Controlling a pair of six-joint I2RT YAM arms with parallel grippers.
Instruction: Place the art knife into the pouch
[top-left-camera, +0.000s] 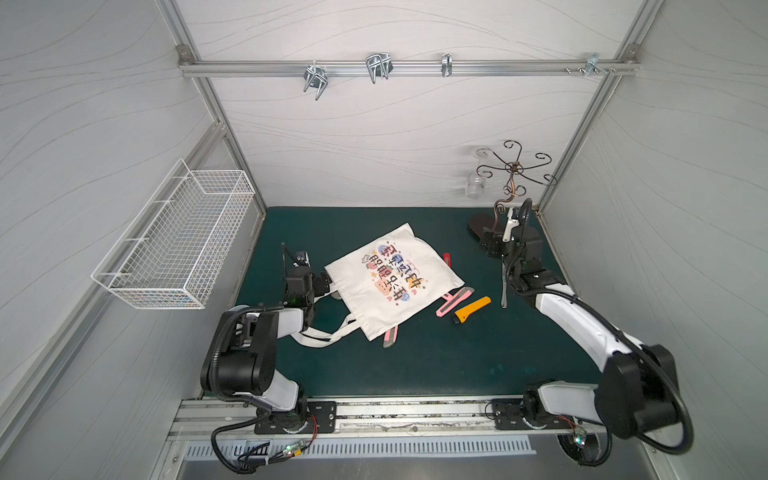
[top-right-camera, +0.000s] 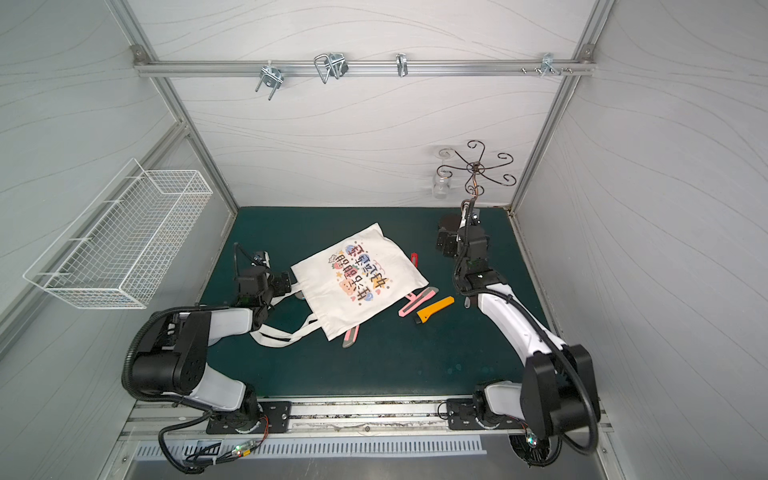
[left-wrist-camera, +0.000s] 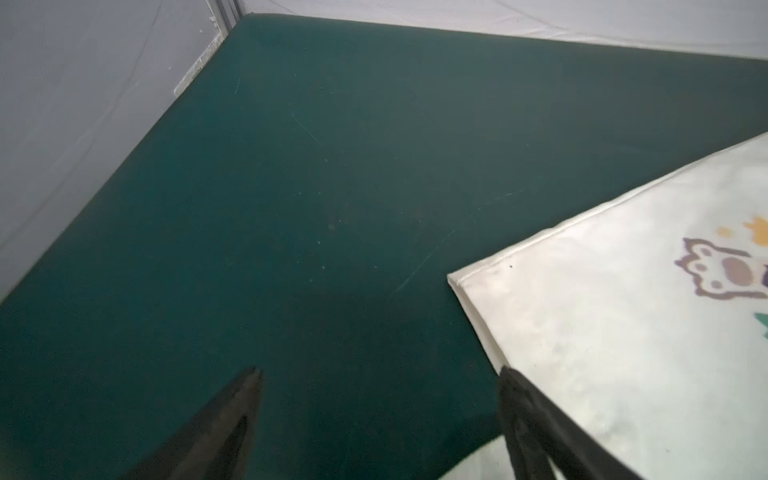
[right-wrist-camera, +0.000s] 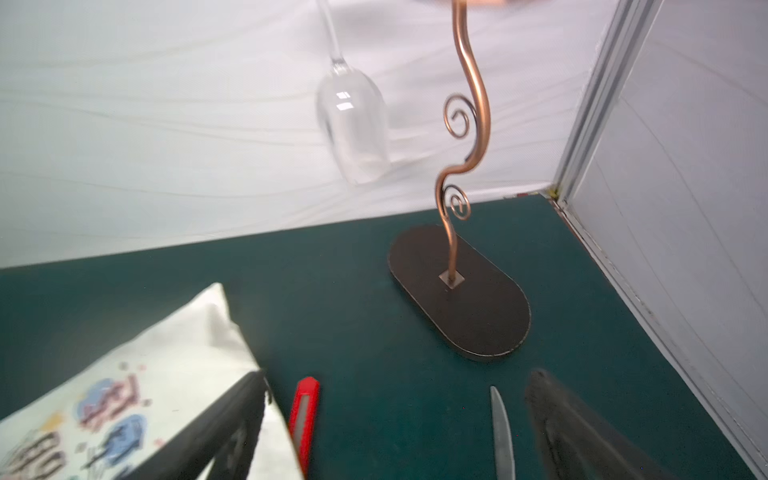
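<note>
The white printed pouch (top-left-camera: 384, 280) lies flat mid-table, straps toward the front left. Around it are art knives: a red one (right-wrist-camera: 304, 416), pink ones (top-right-camera: 416, 300) and an orange one (top-right-camera: 436, 308). My left gripper is open beside the pouch's left side, nothing between its fingers. My right gripper is open and raised at the right, over a silver knife-like object (right-wrist-camera: 501, 432), holding nothing.
A metal stand with a hanging glass (right-wrist-camera: 352, 120) has its dark base (right-wrist-camera: 480, 312) at the back right. A wire basket (top-left-camera: 144, 272) hangs on the left wall. The front middle table is clear.
</note>
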